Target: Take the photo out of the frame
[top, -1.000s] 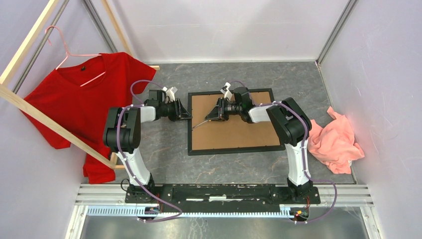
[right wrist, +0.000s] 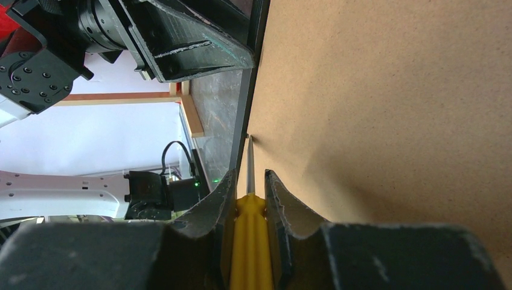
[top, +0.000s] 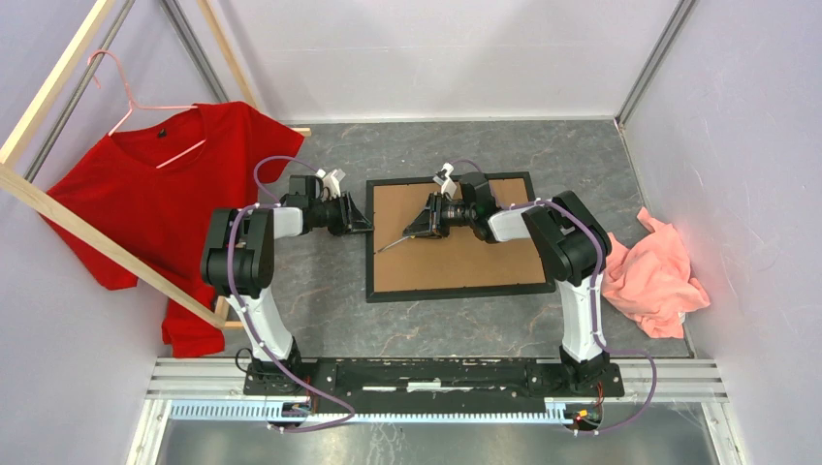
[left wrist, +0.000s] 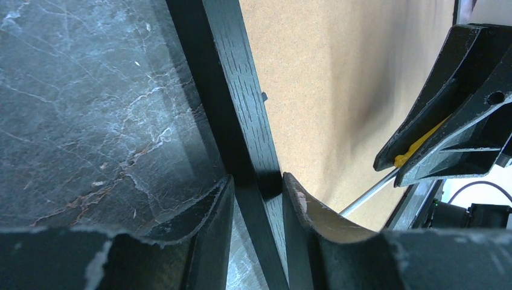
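The black picture frame (top: 456,294) lies face down with its brown backing board (top: 465,262) showing; no photo is visible. Across its left bar sits my left gripper, one finger outside and one on the board side, both close against the bar with no clear gap. My right gripper is shut on the yellow handle (right wrist: 250,241) of a thin metal tool, likely a screwdriver. The tool's shaft (right wrist: 250,169) reaches toward the left bar, its tip by a small tab at the board's edge. Another dark tab (left wrist: 264,96) shows along that bar.
A red shirt (top: 184,184) hangs on a wooden rack at the left. Crumpled pink cloth (top: 654,276) lies at the right. Grey tabletop (top: 330,320) is bare in front of and behind the frame.
The right gripper and its tool have shifted slightly to the right, the tip moving a little away from the left bar. The left arm looks unmoved.
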